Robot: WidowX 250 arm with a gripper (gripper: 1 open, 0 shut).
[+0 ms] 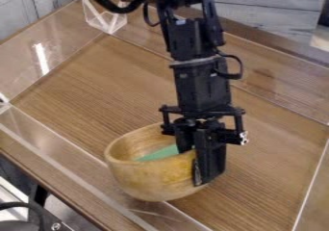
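Note:
My gripper [203, 150] is at the lower centre, shut on the right side of a yellow wooden bowl [144, 179], its fingers partly hiding that rim. A green object [162, 152] lies inside the bowl, partly hidden by the gripper. The bowl is near the front edge of the wooden table; whether it touches the surface is unclear.
The wooden table [90, 100] is clear to the left and right, with transparent edging along its sides. A transparent bracket-like object [106, 12] stands at the back left. Dark cables show at the lower left corner.

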